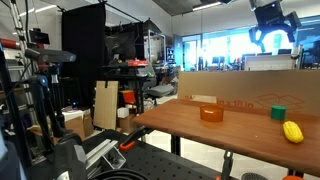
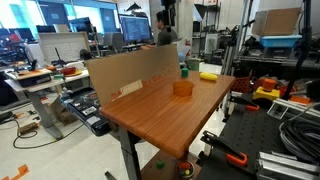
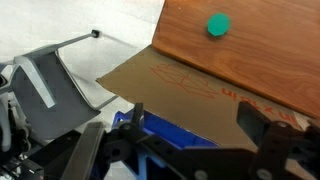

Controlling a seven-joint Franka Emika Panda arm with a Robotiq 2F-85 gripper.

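Observation:
High over the far right end of the table, my gripper (image 1: 277,47) is open, with nothing between its fingers. On the wooden tabletop (image 1: 185,118) stand an orange bowl (image 1: 211,113) near the middle and a green cup (image 1: 278,112) toward the back right. A yellow object (image 1: 293,132), rounded and elongated, lies near the right front edge. The second exterior view has the bowl (image 2: 182,89), the cup (image 2: 184,72) and the yellow object (image 2: 208,76) toward the table's far end. From the wrist, the green cup (image 3: 218,24) appears at the top, well away from the spread fingers; bowl and yellow object are out of that view.
A cardboard panel (image 1: 235,88) stands upright along the table's back edge. Beyond it, the wrist view has a grey chair (image 3: 42,85) and a blue item (image 3: 165,128) on the floor side. The left part of the tabletop (image 2: 160,115) is bare.

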